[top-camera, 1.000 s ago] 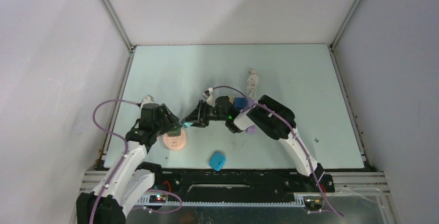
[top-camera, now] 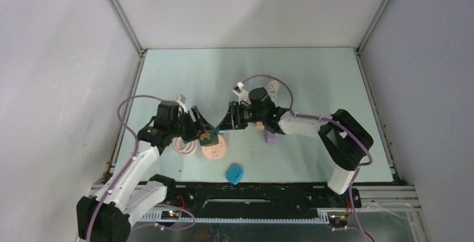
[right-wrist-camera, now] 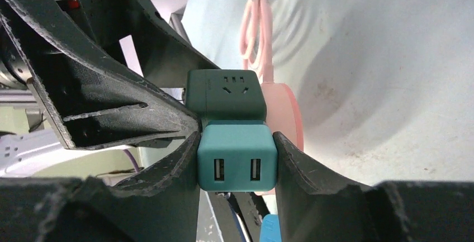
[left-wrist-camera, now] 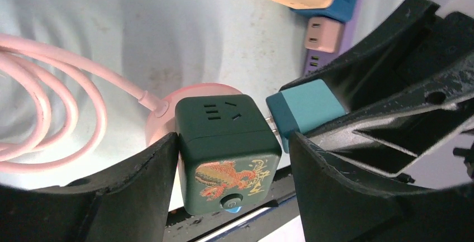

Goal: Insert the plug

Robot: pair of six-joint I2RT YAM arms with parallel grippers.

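A dark green cube socket (left-wrist-camera: 226, 152) with a dragon print is between the fingers of my left gripper. A teal plug block (right-wrist-camera: 237, 158) is between the fingers of my right gripper, in front of the green socket in the right wrist view. In the left wrist view, metal prongs show between the teal block and the green socket's side; how far in they reach, I cannot tell. A pink round power strip (top-camera: 214, 150) with a coiled cable (top-camera: 183, 146) sits below the green socket.
Colored blocks (left-wrist-camera: 324, 35) lie under and just in front of my right gripper, near a white coiled cord (top-camera: 273, 88). A blue block (top-camera: 235, 174) lies at the front middle. The back of the table is clear.
Both grippers, with the green socket and teal block, have moved right and slightly toward the back. The pink power strip has shifted right with them.
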